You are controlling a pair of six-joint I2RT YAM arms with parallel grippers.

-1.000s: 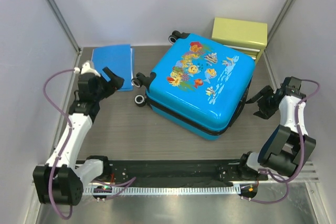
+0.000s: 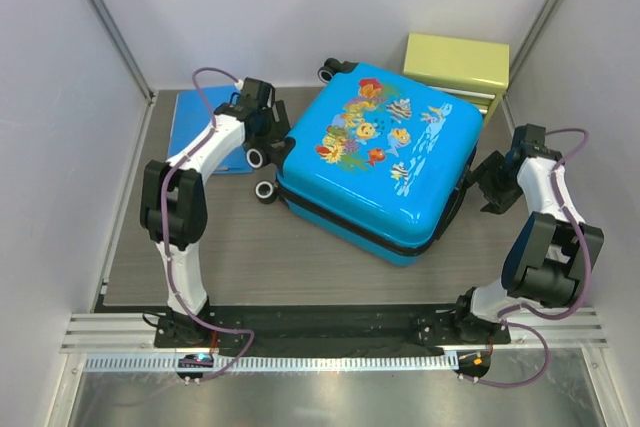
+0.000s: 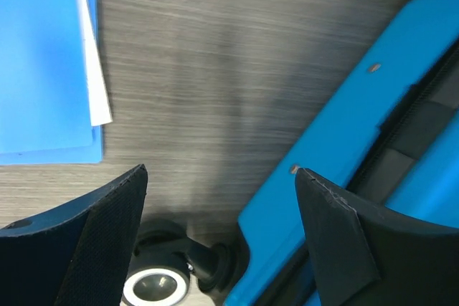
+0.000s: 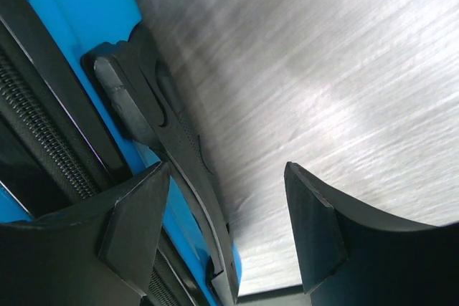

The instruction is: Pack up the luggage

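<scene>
A closed blue suitcase (image 2: 380,187) with fish decals lies on the table. My left gripper (image 2: 267,122) is beside its wheeled left side, fingers apart; in the left wrist view the suitcase's blue edge (image 3: 337,134) and zipper run under the right finger, a wheel (image 3: 154,284) below. My right gripper (image 2: 490,179) is by the suitcase's right side, fingers apart above the edge, where a dark handle (image 4: 183,163) runs beside the zipper (image 4: 43,127). Neither gripper shows anything held.
Blue folders (image 2: 200,132) with white paper lie at the back left. A yellow-green box (image 2: 455,62) stands behind the suitcase at the right. Bare table (image 2: 200,247) shows at the front left. Walls bound the sides and back.
My left arm has swung rightward to the suitcase's wheeled side. My right gripper has shifted slightly up and toward the suitcase.
</scene>
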